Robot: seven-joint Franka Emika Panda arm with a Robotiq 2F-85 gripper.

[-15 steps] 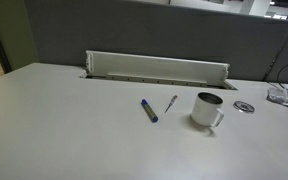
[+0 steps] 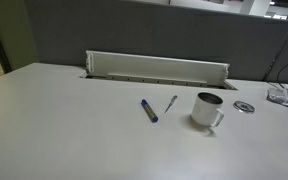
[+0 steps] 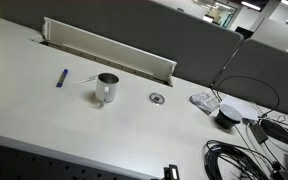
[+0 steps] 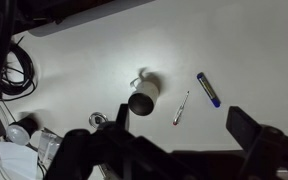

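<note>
A white mug [image 2: 207,109] with a dark inside stands upright on the white table, its handle [image 2: 219,118] towards the front right. To its left lies a blue marker [image 2: 149,111] with a yellowish label. Between the two is a thin screwdriver [image 2: 171,103]; its red end [image 4: 176,122] shows in the wrist view. My gripper is open, its dark fingers spread wide and nothing visible between them. It looks down from above the table, apart from the mug, screwdriver and marker. Exterior view 1 does not show the gripper.
A small round metal disc [image 3: 156,98] lies right of the mug. Black cables [image 3: 224,155], a dark round item [image 3: 227,117] and a clear packet [image 3: 204,102] crowd the right side. A white trough [image 2: 154,67] runs along the back. The table's left side is clear.
</note>
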